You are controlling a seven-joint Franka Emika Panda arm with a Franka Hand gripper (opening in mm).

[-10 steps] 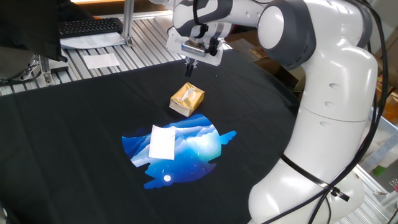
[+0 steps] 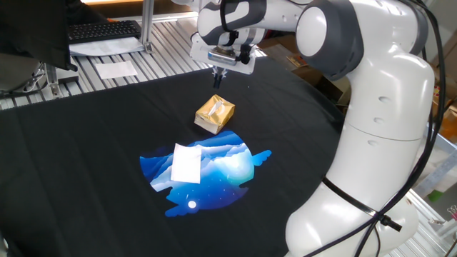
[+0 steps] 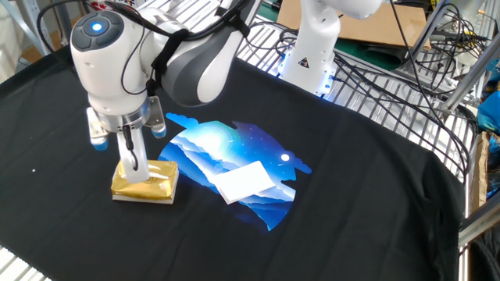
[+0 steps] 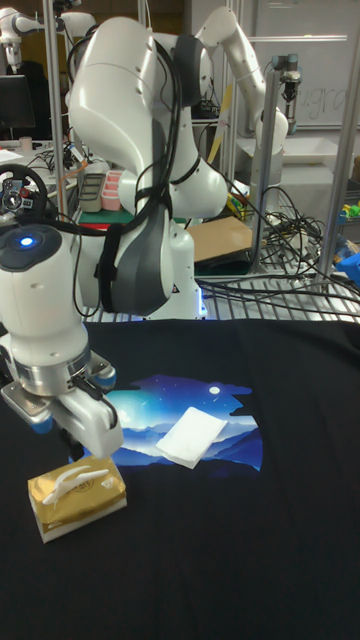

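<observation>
A gold tissue pack with a pale base lies on the black cloth, a white tissue showing along its top. My gripper points down above the cloth, just behind the pack in exterior view 1, and looks apart from it. Its dark fingers appear as one narrow strip there, so their opening is unclear. In exterior view 2 the hand covers part of the pack, and the fingertips are hidden. A folded white sheet rests flat on a blue mountain-and-moon picture beside the pack.
Black cloth lies bare around the picture and pack. My arm's base stands beyond the cloth on a slatted metal surface with loose cables. A keyboard and a paper sheet are at the far left in exterior view 1.
In exterior view 1 the gripper has shifted only very slightly over the last second, staying behind the pack. The pack, the white sheet and the picture have not moved.
</observation>
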